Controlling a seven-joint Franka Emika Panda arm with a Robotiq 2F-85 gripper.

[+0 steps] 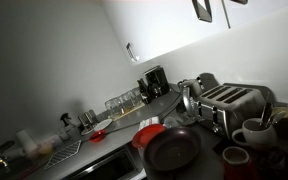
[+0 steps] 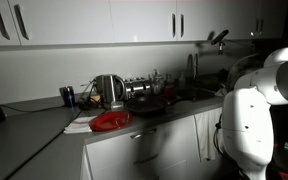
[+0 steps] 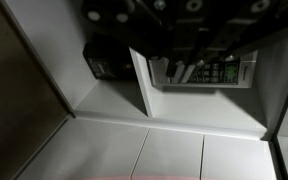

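Note:
In the wrist view my gripper reaches down from the top edge. Its two narrow fingertips stand close together, shut, and nothing shows between them. Behind it is a pale open compartment, split by an upright divider. A light-coloured appliance with a keypad sits in the right part, partly hidden by the gripper. The left part holds a dark box. In exterior view 2 the white arm stands at the right.
A black pan, a toaster and a white mug occupy the counter. A red plate lies by the kettle. White upper cabinets hang above. A brown panel borders the compartment on the left.

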